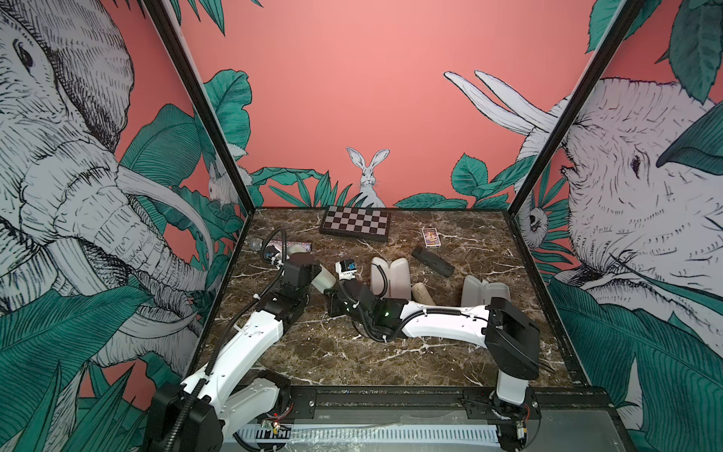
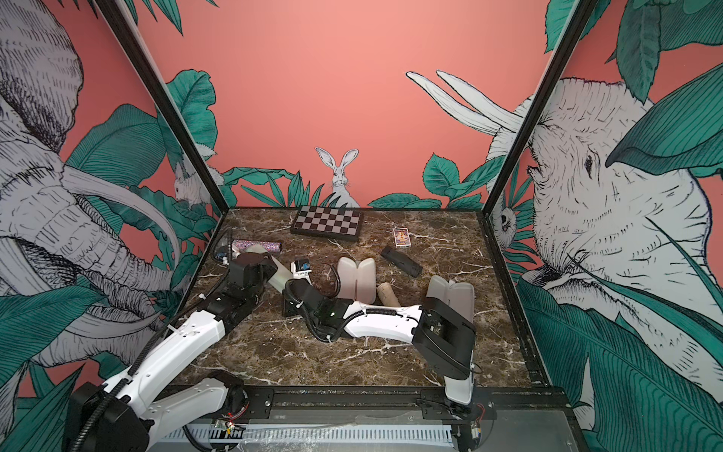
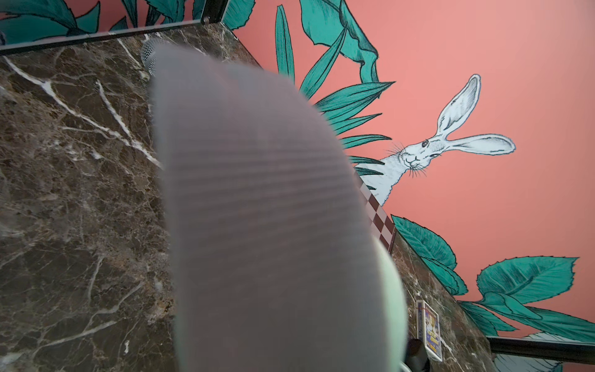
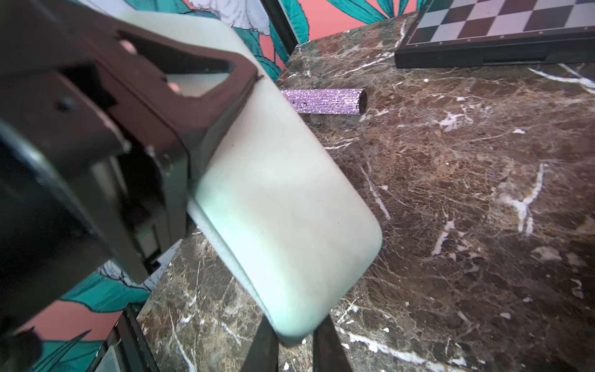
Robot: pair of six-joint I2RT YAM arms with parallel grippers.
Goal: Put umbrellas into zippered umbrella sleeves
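Observation:
My left gripper [image 1: 311,271] holds a pale mint, padded zip case [image 4: 279,223], which slants down from it in the right wrist view and fills much of the left wrist view as a blurred shape [image 3: 266,210]. My right gripper is at the case's low end, its fingertips mostly hidden under it; how far they are closed is hard to see. On the table lie pinkish padded cases [image 1: 390,278], grey cases [image 1: 485,290], a dark folded item [image 1: 432,260] and a tan cylinder [image 2: 388,293], partly behind my right arm.
A checkerboard box [image 1: 354,222] lies at the back, with a card pack [image 1: 430,237] to its right. A glittery purple cylinder [image 4: 325,101] lies at the left rear. The front of the table is bare apart from the arms above it.

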